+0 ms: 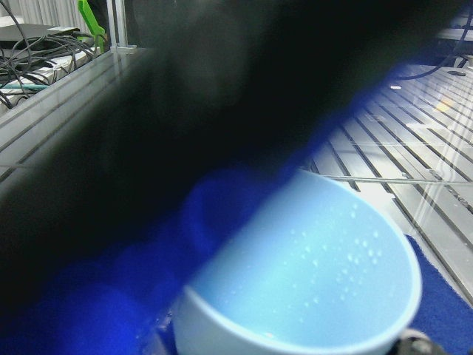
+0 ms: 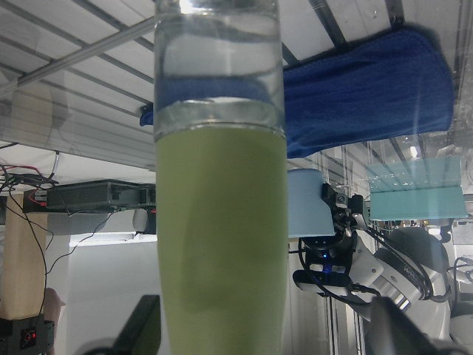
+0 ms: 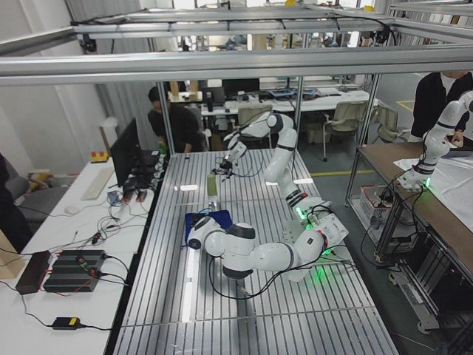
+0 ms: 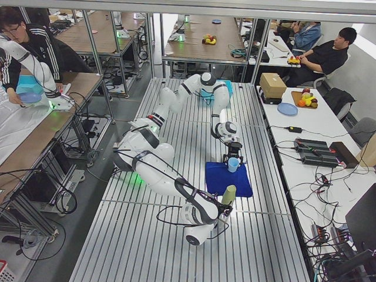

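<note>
A light blue cup is at my left gripper over the blue cloth, apparently held; droplets show inside it in the left wrist view, where a dark blur covers much of the picture. A green-and-clear cylinder, like a bottle, stands upright beside my right gripper and fills the middle of the right wrist view. The right fingertips are blurred at that view's lower edge, and whether they touch the cylinder is unclear.
A turquoise bin stands on the slatted table, beyond the cloth in the camera right view. Side desks carry monitors, cables and black boxes. Much of the slatted table is bare.
</note>
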